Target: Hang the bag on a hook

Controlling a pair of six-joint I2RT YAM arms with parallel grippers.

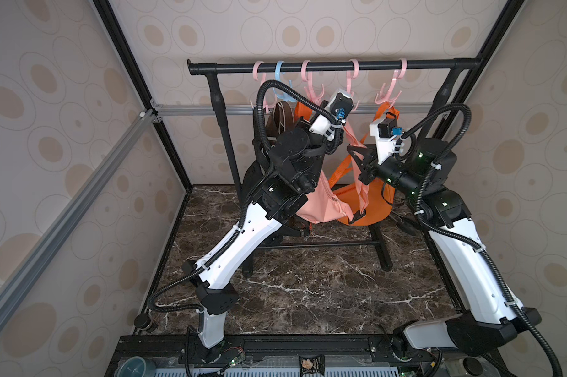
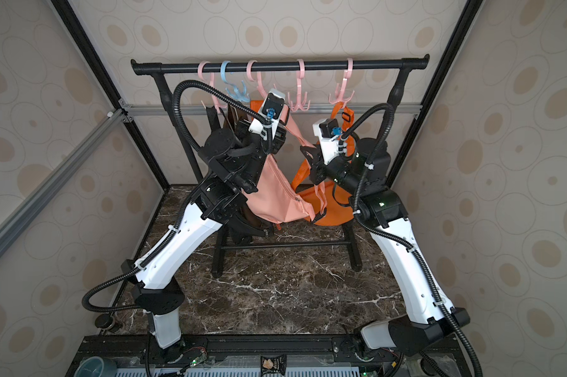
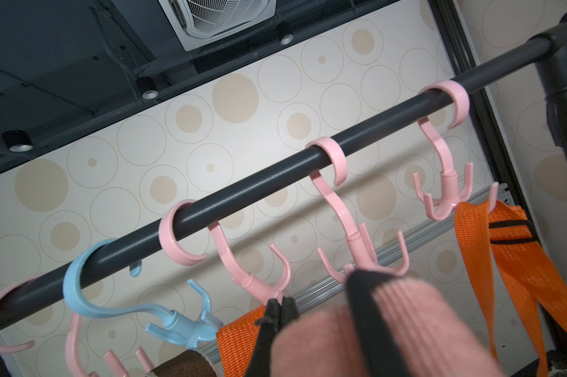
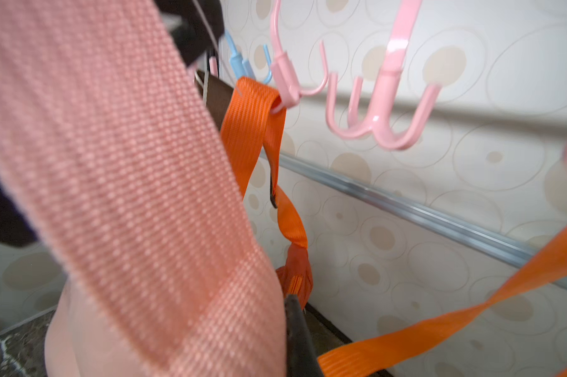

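Observation:
A pink bag (image 1: 318, 201) with a wide strap hangs between the grippers, in front of the other bags. My left gripper is up near the pink hooks (image 3: 359, 251); pink strap cloth (image 3: 415, 320) fills the view beside its fingers, below the hooks. In the top right view my right gripper (image 2: 308, 157) is at the strap, lower and to the right. In the right wrist view the pink strap (image 4: 126, 157) fills the left side, close to a shut black finger. Whether the strap lies between either gripper's fingers is hard to see.
A black rail (image 1: 333, 66) holds several pink hooks and one blue hook (image 3: 183, 323). Orange bags (image 1: 377, 207), a brown bag and a black bag hang below. The marble floor (image 1: 315, 282) in front is clear.

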